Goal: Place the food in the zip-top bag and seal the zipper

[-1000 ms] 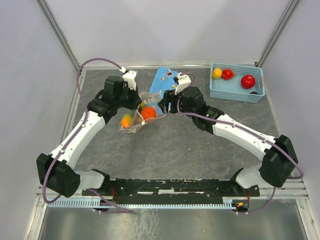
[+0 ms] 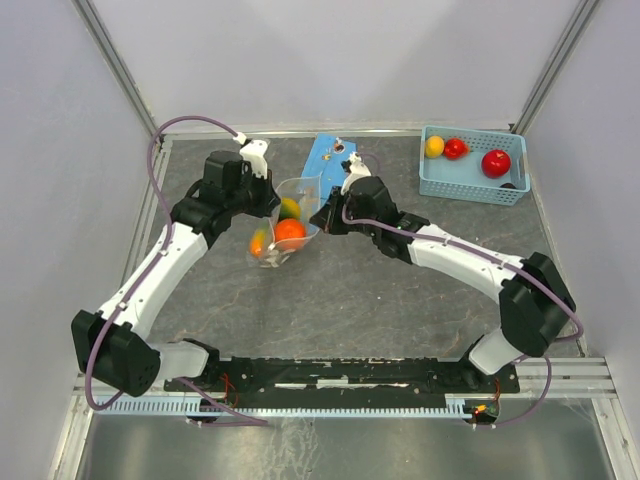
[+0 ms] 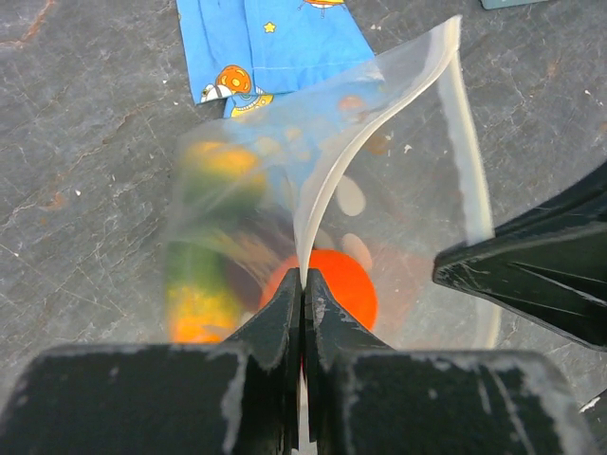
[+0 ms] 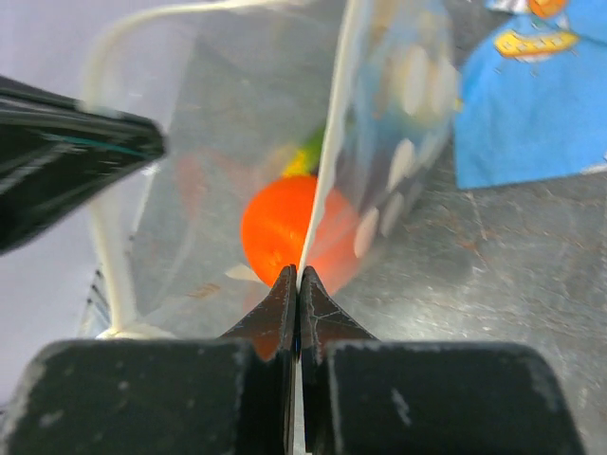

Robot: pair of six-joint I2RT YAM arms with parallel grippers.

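Note:
The clear zip bag (image 2: 306, 192) stands with its mouth spread between my two grippers. Inside it lie an orange food piece (image 2: 290, 232) and a long green-and-yellow piece (image 3: 209, 237). My left gripper is shut on one side of the bag's rim, which runs up from between the fingers. On the opposite side, my right gripper is shut on the bag's other edge, a thin white rim rising from its fingertips. The orange piece (image 4: 285, 227) shows through the film just beyond the right fingertips.
A blue printed cloth (image 2: 326, 160) lies flat behind the bag. A light-blue basket (image 2: 470, 187) with several play foods stands at the back right. The front of the grey table (image 2: 330, 310) is clear.
My right gripper has come left to the bag and gone from open to shut on its edge. The bag's mouth stands wider, and the left gripper has shifted slightly left.

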